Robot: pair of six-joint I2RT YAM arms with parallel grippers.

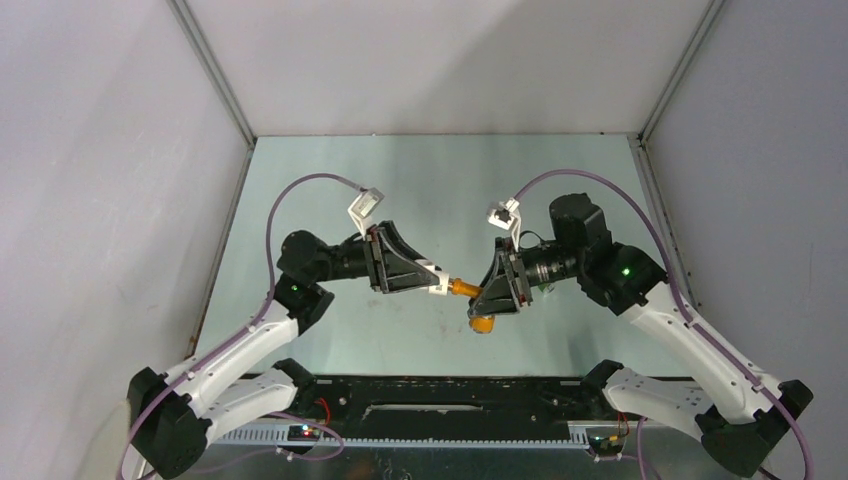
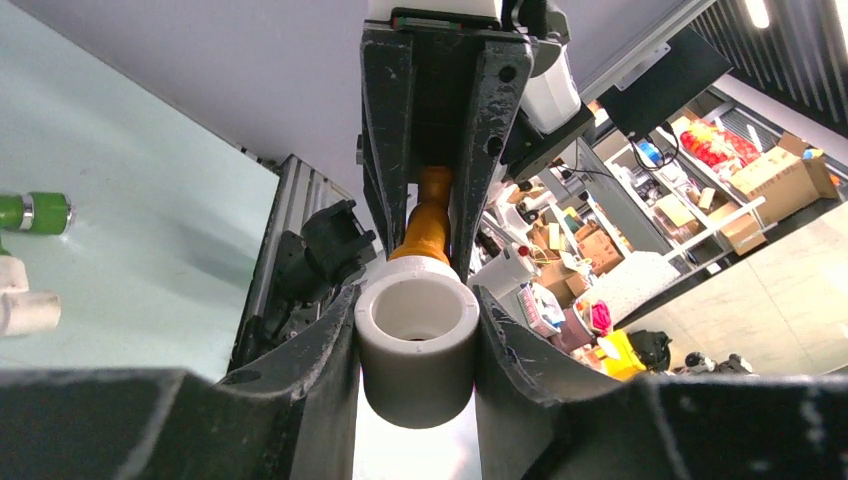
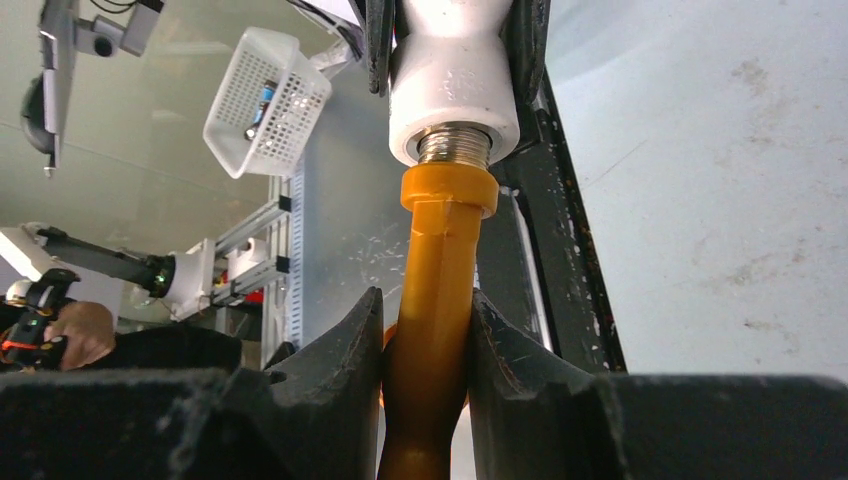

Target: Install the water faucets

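Note:
Both arms meet over the middle of the table (image 1: 370, 340). My left gripper (image 1: 430, 275) is shut on a white pipe fitting (image 2: 415, 390), its round opening toward the left wrist camera. My right gripper (image 1: 485, 295) is shut on an orange faucet (image 3: 430, 280), whose wider lower end (image 1: 481, 324) shows below it in the top view. In the right wrist view the faucet's metal threaded end (image 3: 453, 145) is in line with the white fitting's mouth, part of the thread visible between them; how far it goes in I cannot tell.
In the left wrist view a green fitting (image 2: 35, 213) and white pieces (image 2: 28, 312) lie on the table. The top view shows the table's back and left side clear; walls stand on three sides.

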